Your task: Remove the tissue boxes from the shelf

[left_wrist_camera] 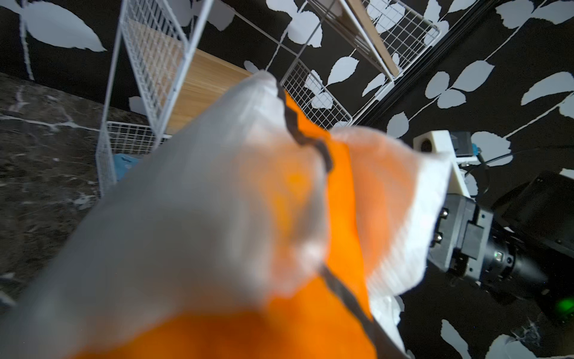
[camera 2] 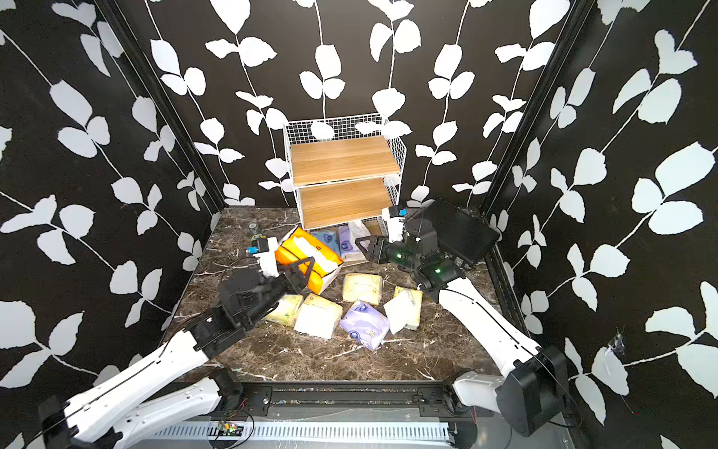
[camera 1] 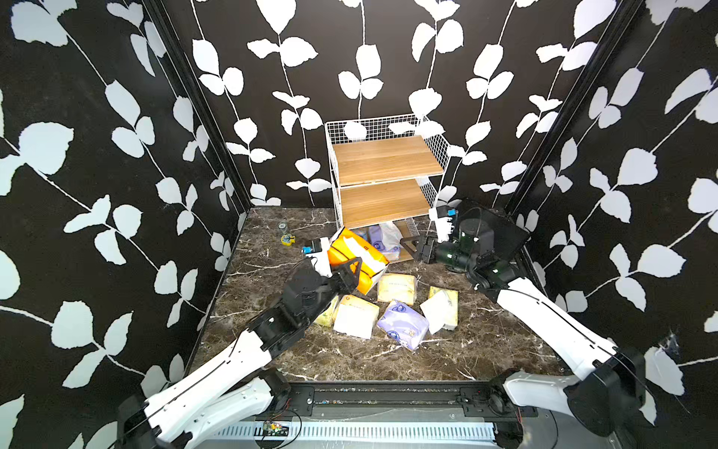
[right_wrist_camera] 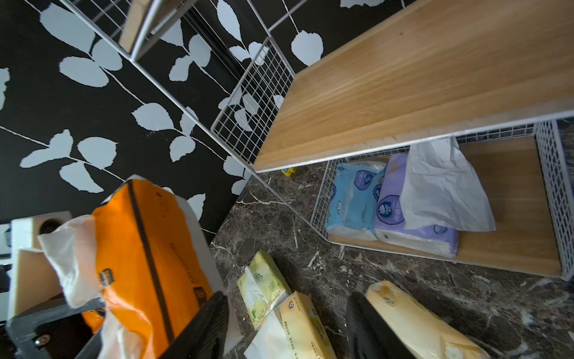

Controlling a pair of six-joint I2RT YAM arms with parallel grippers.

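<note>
An orange-and-white tissue pack (camera 1: 345, 247) hangs in front of the shelf's left side, with my left gripper (camera 1: 356, 268) shut on it. In the left wrist view this pack (left_wrist_camera: 340, 227) fills most of the frame and hides my fingers. A blue pack (right_wrist_camera: 354, 200) and a purple pack (right_wrist_camera: 389, 197), with white tissue sticking out, sit side by side on the bottom level of the shelf (right_wrist_camera: 508, 251). My right gripper is open before the shelf, its fingers (right_wrist_camera: 209, 326) apart and nothing held between them.
Several yellow packs (camera 1: 396, 286) and a purple pack (camera 1: 404, 324) lie on the dark marble table (camera 1: 261, 247) in front of the shelf. The upper boards (camera 1: 385, 158) are bare. A black object (camera 2: 454, 230) stands right of the shelf.
</note>
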